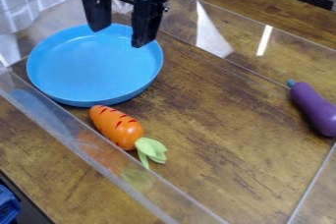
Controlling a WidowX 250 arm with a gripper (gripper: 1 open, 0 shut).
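Observation:
The black gripper [121, 24] hangs open above the far part of a blue plate [79, 71], nothing held between its fingers. An orange toy carrot [117, 126] with pale green leaves lies on the wooden surface just in front of the plate. A purple toy eggplant [312, 108] with a green stem lies at the right side.
Clear plastic walls edge the wooden surface [210, 149]. A blue object [11, 211] shows at the bottom left corner. The middle and front right of the wood are bare.

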